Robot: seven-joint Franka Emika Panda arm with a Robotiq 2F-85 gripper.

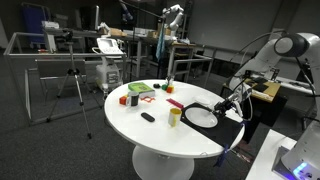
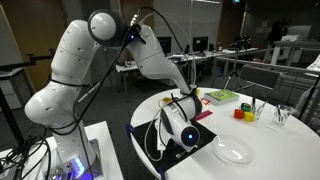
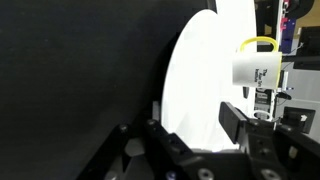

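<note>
A white plate [image 1: 202, 117] lies at the right of the round table, against a black mat [image 1: 225, 131]. At its arm-side edge is my gripper [image 1: 224, 107], held low. From the other side, the plate [image 2: 233, 150] appears just right of the gripper [image 2: 184, 138]. In the wrist view the gripper has its dark fingers [image 3: 239, 125] apart, with the near rim of the plate [image 3: 190, 85] running between them. Whether either finger touches the rim cannot be made out.
Beyond the plate stands a yellow-and-white mug [image 1: 174, 117]. A dark oblong object [image 1: 147, 117] and a green book [image 1: 138, 87] are farther across the white table [image 1: 160, 132]. The table between mug and dark oblong object is mostly free.
</note>
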